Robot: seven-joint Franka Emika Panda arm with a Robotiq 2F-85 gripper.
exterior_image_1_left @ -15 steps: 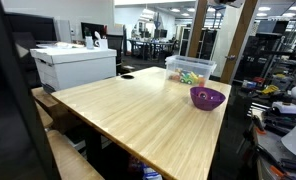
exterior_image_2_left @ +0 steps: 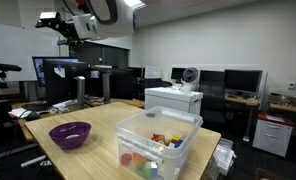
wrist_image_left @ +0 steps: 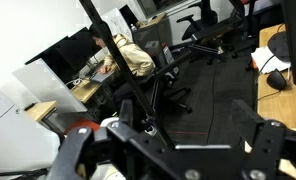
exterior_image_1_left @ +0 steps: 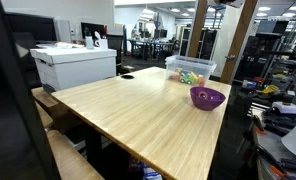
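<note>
A purple bowl (exterior_image_1_left: 207,98) rests on the wooden table (exterior_image_1_left: 138,105), near its right edge in exterior view 1; in exterior view 2 the same bowl (exterior_image_2_left: 70,135) is at the near left. Beyond it is a clear plastic bin (exterior_image_2_left: 160,135) holding several colourful items, whose kinds are too small to tell. High above the table, at the top left of exterior view 2, is my gripper (exterior_image_2_left: 54,25), well away from both bowl and bin. The wrist view shows my gripper with its dark fingers apart and only floor visible between them.
A white cabinet (exterior_image_1_left: 78,68) stands at the table's far left end. Most of the tabletop is bare, apart from a small dark object (exterior_image_1_left: 127,76) near the back. Desks, monitors and a seated person (wrist_image_left: 128,58) are in the surrounding office.
</note>
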